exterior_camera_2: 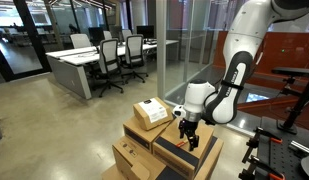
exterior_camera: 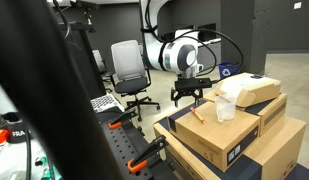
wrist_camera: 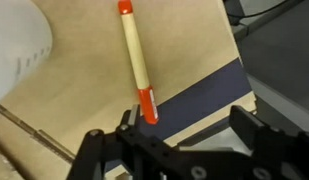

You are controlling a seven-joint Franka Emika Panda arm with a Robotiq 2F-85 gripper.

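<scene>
A slim stick like a marker, pale with red-orange ends [wrist_camera: 139, 62], lies on top of a cardboard box [exterior_camera: 218, 132]. In exterior view 1 it shows as a small orange streak [exterior_camera: 197, 115]. My gripper is open above the box, with nothing between its fingers. The stick's lower red end appears near the left finger in the wrist view, apart from it. From outside, the gripper [exterior_camera: 189, 97] hangs at the box's far left side, close to the stick.
A white translucent container [exterior_camera: 226, 107] stands on the box beside the stick, cut off at the left of the wrist view [wrist_camera: 18, 42]. Another carton [exterior_camera: 250, 90] sits behind it. A dark tape band [wrist_camera: 209, 98] runs along the box edge, with a drop beyond.
</scene>
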